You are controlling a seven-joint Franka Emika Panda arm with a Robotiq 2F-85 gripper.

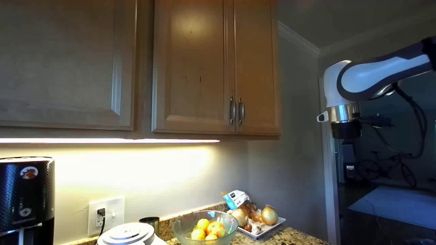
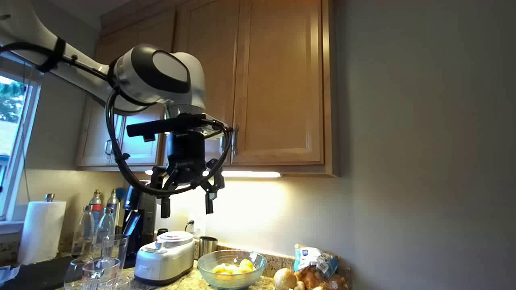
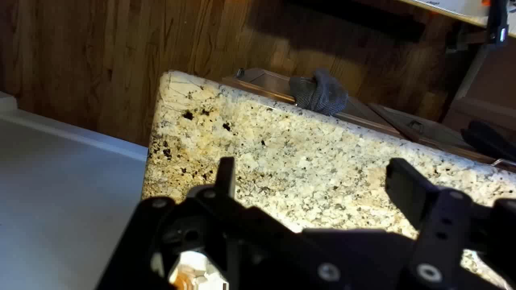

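My gripper hangs open in exterior view 2, fingers pointing down, well above the countertop and in front of the wall cabinets. Its two fingers stand wide apart in the wrist view, with speckled granite counter visible below and nothing between them. A glass bowl of yellow-orange fruit rests on the counter. Onions and garlic share a white tray with a blue and white bag. In exterior view 1 the arm shows at the right, but the fingers are hard to make out.
Closed wooden cabinets hang over the counter. A white appliance, a metal cup, clear glasses, bottles and a paper towel roll line the counter. Past its front edge, a grey towel hangs.
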